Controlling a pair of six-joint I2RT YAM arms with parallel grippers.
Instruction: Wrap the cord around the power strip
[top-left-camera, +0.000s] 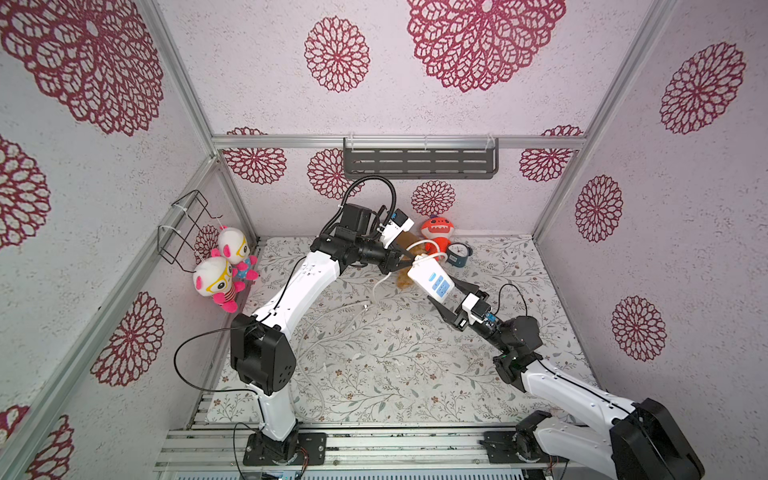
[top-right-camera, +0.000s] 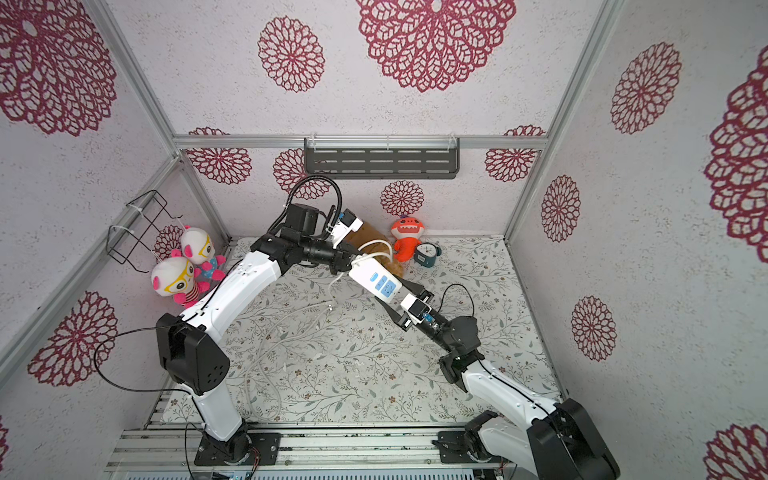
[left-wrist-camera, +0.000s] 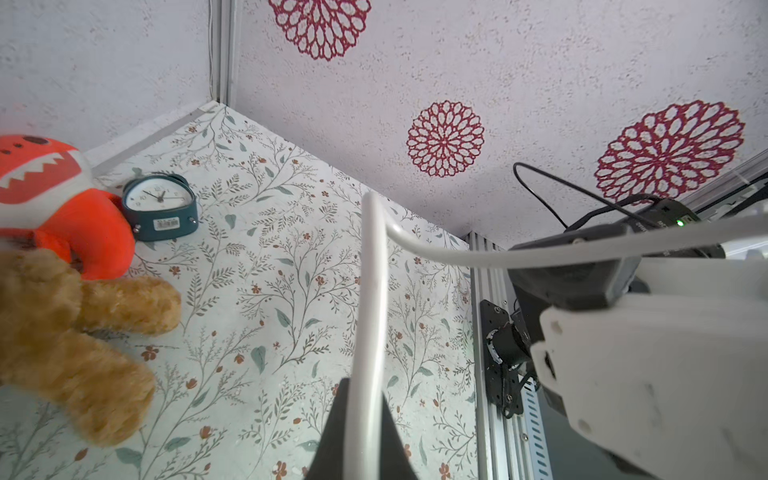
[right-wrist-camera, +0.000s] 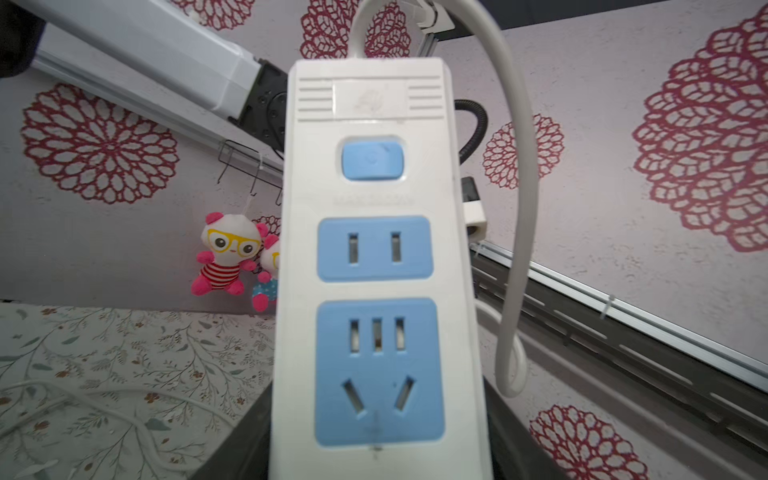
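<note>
The white power strip (top-left-camera: 432, 279) with blue sockets hangs tilted above the table, its cord end pointing up toward the left arm. My right gripper (top-left-camera: 450, 301) is shut on its lower end; in the right wrist view the strip (right-wrist-camera: 376, 264) fills the middle. The white cord (top-left-camera: 432, 243) leaves the strip's top and loops over to my left gripper (top-left-camera: 408, 261). Seen from the left wrist, the cord (left-wrist-camera: 369, 320) runs up from between the shut fingertips, then bends right. A loose length dangles below the left gripper. The cord in view is not around the strip's body.
A brown plush (left-wrist-camera: 112, 320), a red plush (top-left-camera: 437, 228) and a dark clock (top-left-camera: 457, 254) stand behind the grippers. White strands (right-wrist-camera: 96, 400) lie on the table. Panda toys (top-left-camera: 216, 280) hang at the left wall. The front of the table is mostly clear.
</note>
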